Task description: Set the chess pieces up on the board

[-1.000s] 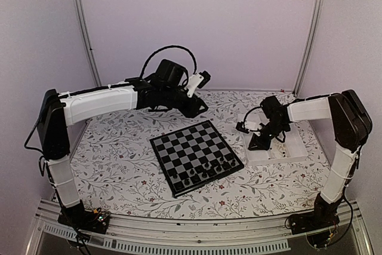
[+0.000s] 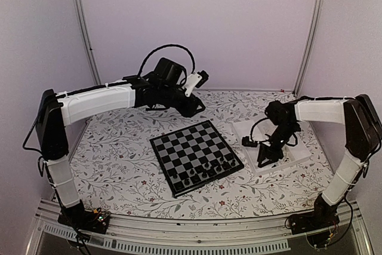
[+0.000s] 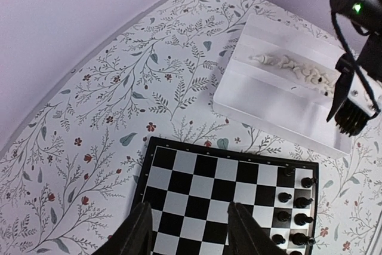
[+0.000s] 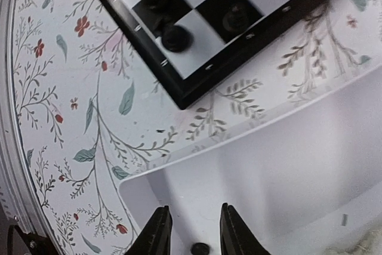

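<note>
The chessboard (image 2: 188,150) lies mid-table, dark pieces along its near right part. My left gripper hangs above and behind the board, fingers apart, nothing between them. My right gripper is low over the white tray (image 2: 245,132), fingers apart above a small dark piece (image 4: 200,249) in the tray's corner. A row of white pieces (image 3: 293,71) lies in the tray.
The tray sits right of the board with a narrow strip of table between. The floral table (image 2: 119,165) is clear left of the board and in front of it.
My right gripper has moved toward the front and slightly right over the tray. The tray has turned slightly, its near left corner swinging toward the front. The left arm has moved slightly.
</note>
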